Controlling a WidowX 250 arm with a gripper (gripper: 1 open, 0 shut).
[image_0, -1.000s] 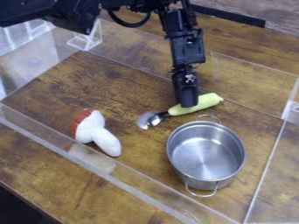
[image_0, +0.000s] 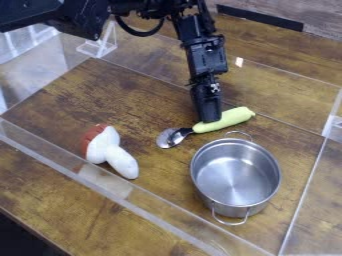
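My black gripper (image_0: 206, 106) hangs from the top of the view, pointing down with its fingertips just above and behind a pale green object (image_0: 226, 118), perhaps a toy vegetable. I cannot tell how far its fingers stand apart or whether anything is between them. A spoon (image_0: 173, 137) with a dark handle lies beside the green object, its metal bowl toward the left. A steel pot (image_0: 235, 176) with wire handles stands in front of them.
A white toy mushroom (image_0: 112, 152) with some red lies at the front left. Clear plastic walls edge the wooden work surface. The left and back of the surface are largely free.
My gripper and arm have moved slightly left, with the fingertips still close to the green object. The objects on the surface look unchanged.
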